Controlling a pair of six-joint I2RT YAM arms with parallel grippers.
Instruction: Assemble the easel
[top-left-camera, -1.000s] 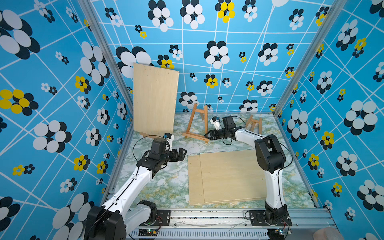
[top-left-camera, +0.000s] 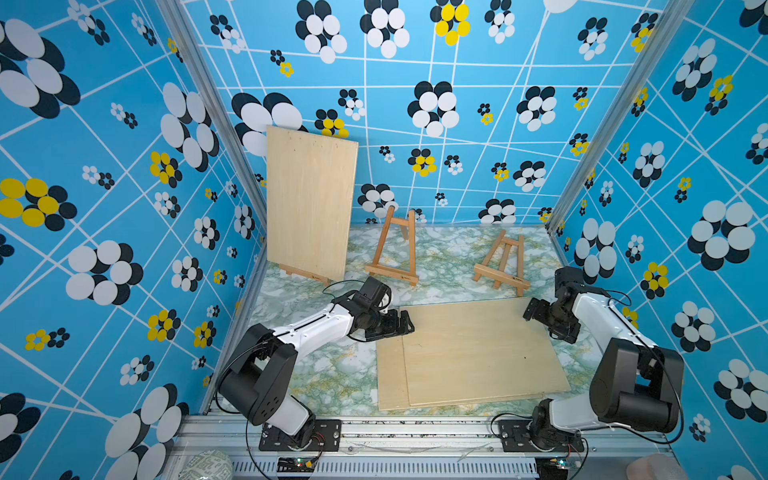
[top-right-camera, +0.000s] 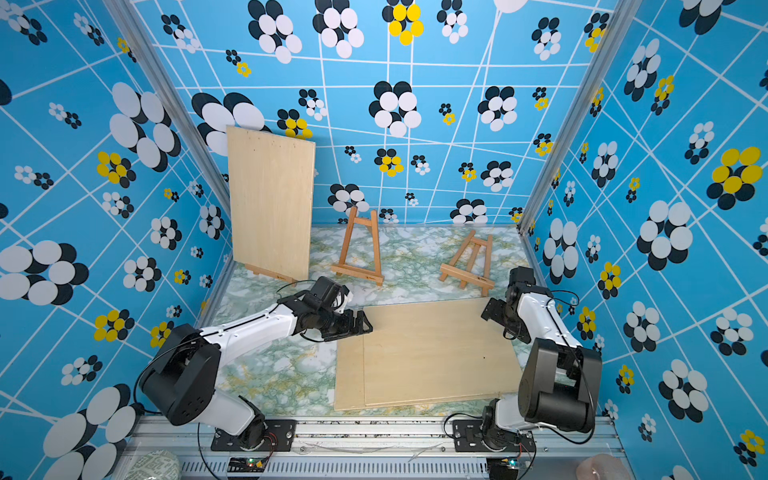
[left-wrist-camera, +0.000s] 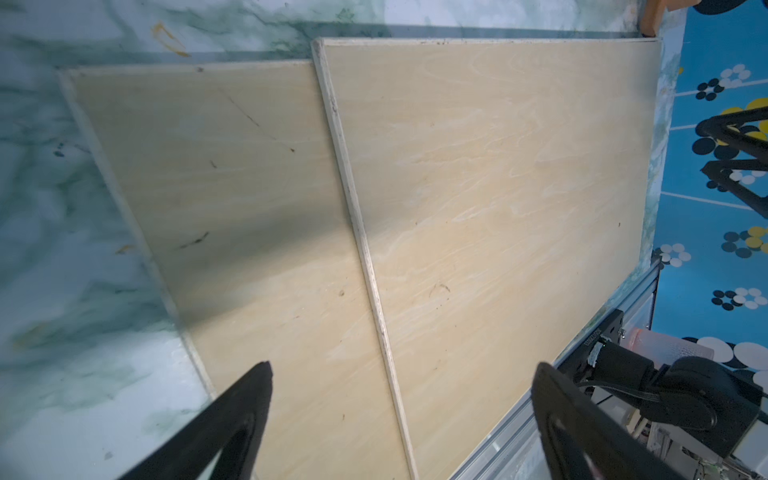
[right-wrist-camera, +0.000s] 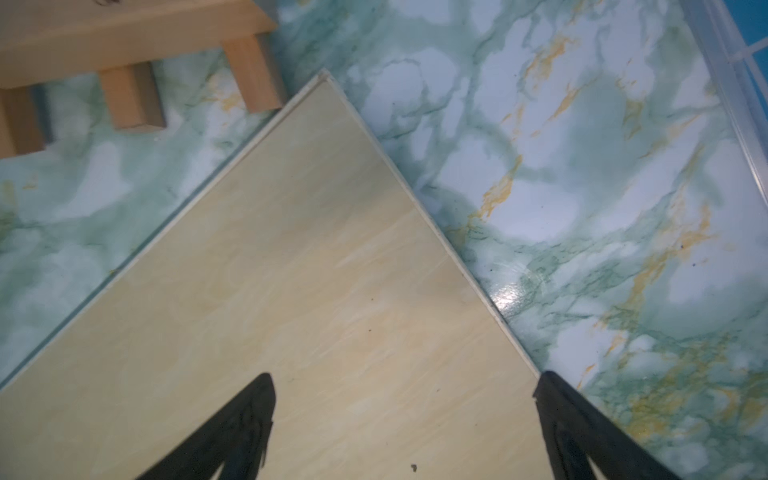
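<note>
Two plywood boards (top-left-camera: 472, 352) lie overlapped flat on the marble floor. My left gripper (top-left-camera: 400, 321) hangs over their left end, open and empty; the left wrist view shows the step between the boards (left-wrist-camera: 360, 240). My right gripper (top-left-camera: 540, 312) is open over the back right corner (right-wrist-camera: 324, 88), empty. A tall board (top-left-camera: 310, 204) stands upright at back left on a wooden base. An A-frame easel (top-left-camera: 392, 272) stands at back centre, and another easel (top-left-camera: 501, 276) at back right, just behind the flat boards.
Patterned walls enclose the back and sides, close beside the right arm. A metal rail (top-left-camera: 416, 424) runs along the front edge. Bare floor (top-left-camera: 336, 376) shows left of the flat boards.
My left gripper moved right over the flat boards' left end. My right arm swung from the middle easel to the right and forward, over their right corner. The boards and easels appear unmoved.
</note>
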